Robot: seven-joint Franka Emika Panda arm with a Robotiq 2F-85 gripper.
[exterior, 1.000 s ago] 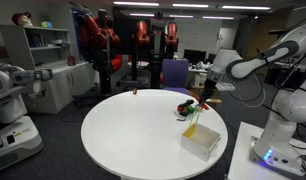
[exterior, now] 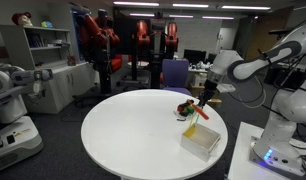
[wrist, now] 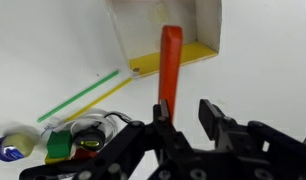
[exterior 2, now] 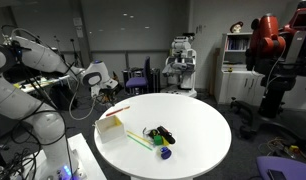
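Observation:
My gripper hangs above the table with a clear gap between its fingers. A red-orange stick (wrist: 170,75) lies along the left finger in the wrist view and reaches towards the box; the other finger stands apart from it. In exterior view 2 the same stick (exterior 2: 118,107) shows as a slanted orange strip above the table near the box. The open, pale box (wrist: 143,35) is just beyond the fingertips. A green stick (wrist: 78,97) and a yellow stick (wrist: 93,95) lie beside the box.
A cluster of small items lies close to the sticks: a black object (exterior 2: 165,133), a blue-purple roll (exterior 2: 166,153) and a green-yellow block (wrist: 59,145). Most of the round white table (exterior: 133,130) is clear.
The orange stick shows longer and slanted beneath the gripper, where earlier only a short red bit was visible. The arm has hardly moved, and the box stays in place.

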